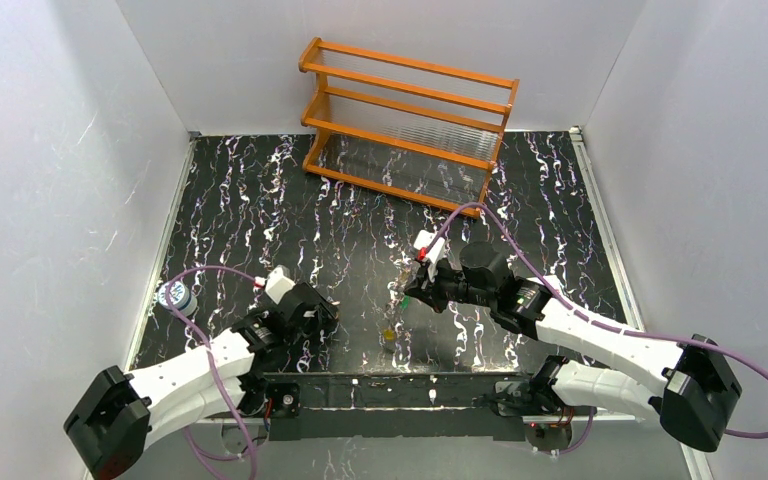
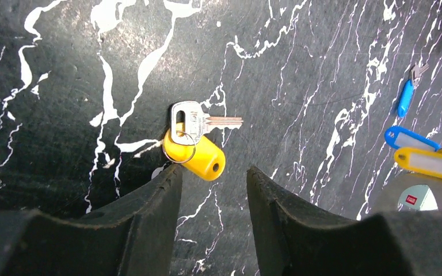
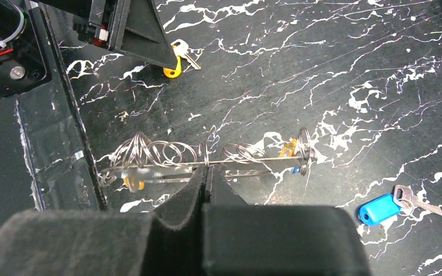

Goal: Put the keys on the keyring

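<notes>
A key [image 2: 193, 121] with a yellow tag [image 2: 207, 158] on a small ring lies flat on the black marbled table. My left gripper is open close above it, the tag just ahead of the gap between its fingers; in the right wrist view this key [image 3: 187, 53] shows at the left fingertips. My right gripper is shut at its tips on a thin wire keyring [image 3: 244, 152], which hangs with coils and tags and is blurred. Further right lies another key [image 3: 423, 204] with a blue tag [image 3: 378, 210].
An orange wooden rack [image 1: 405, 150] stands at the back of the table. At the left edge sits a round white-and-blue container [image 1: 177, 297]. Grey walls close in both sides. Between the rack and the arms the table is free.
</notes>
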